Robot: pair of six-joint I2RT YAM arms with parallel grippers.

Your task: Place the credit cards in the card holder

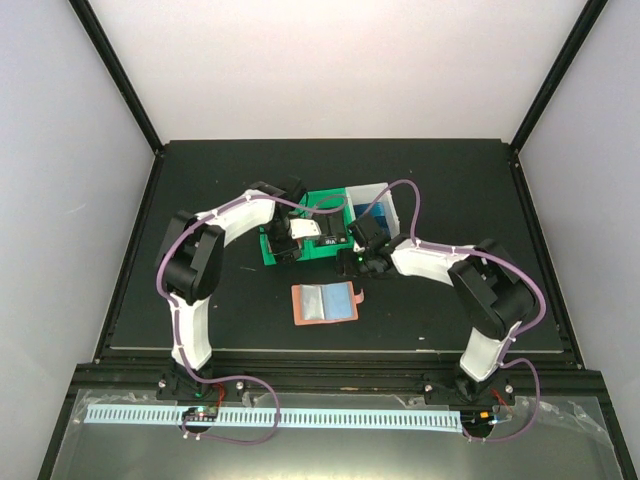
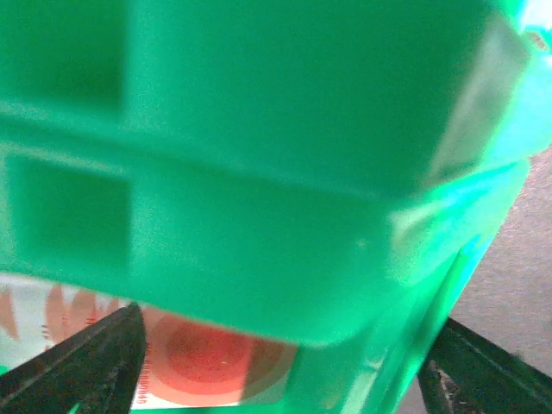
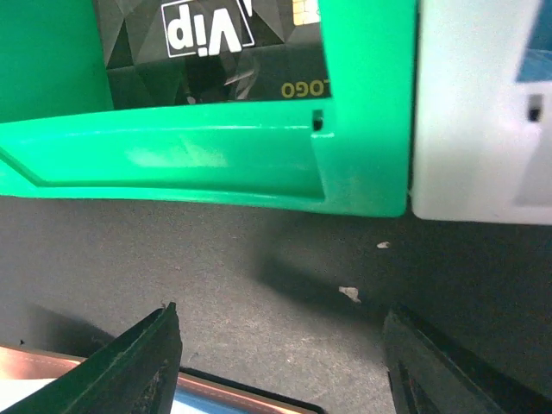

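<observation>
The card holder (image 1: 327,303) lies spread on the table, a clear sleeve on its left and a light-blue side on its right; its edge (image 3: 36,366) enters the right wrist view. Black VIP cards (image 3: 220,65) rest in a green bin. A red and white card (image 2: 207,358) is in the left green bin. My left gripper is open at that bin, the green wall between its fingers, the card by the left one. Between bins and holder, my right gripper hovers open and empty.
The green bins (image 3: 366,155) stand beside a white bin (image 3: 470,147) with blue cards (image 3: 539,47) in it. Bare black table (image 1: 240,320) surrounds the holder. A purple cable (image 1: 415,200) loops above the white bin.
</observation>
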